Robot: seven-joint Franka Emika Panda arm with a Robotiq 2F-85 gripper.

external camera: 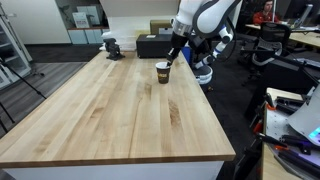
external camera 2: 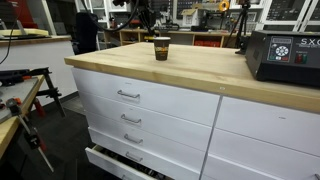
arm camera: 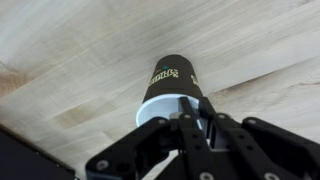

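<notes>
A dark brown paper cup (arm camera: 172,82) with a white rim, a light inside and printed lettering shows in the wrist view. My gripper is shut on a thin stick-like thing at the cup's mouth. In exterior view 1 the cup (external camera: 163,75) stands upright toward the far end of the wooden table, with my gripper (external camera: 168,61) at its top on the right. Exterior view 2 shows the cup (external camera 2: 161,48) upright near the table's edge. Whether its base touches the wood cannot be told.
The wooden table (external camera: 105,110) is largely clear on the near side of the cup. A black box device (external camera 2: 288,56) stands on the tabletop, and a small dark device (external camera: 112,48) is at the far left end. Below, a bottom drawer (external camera 2: 118,166) is pulled open.
</notes>
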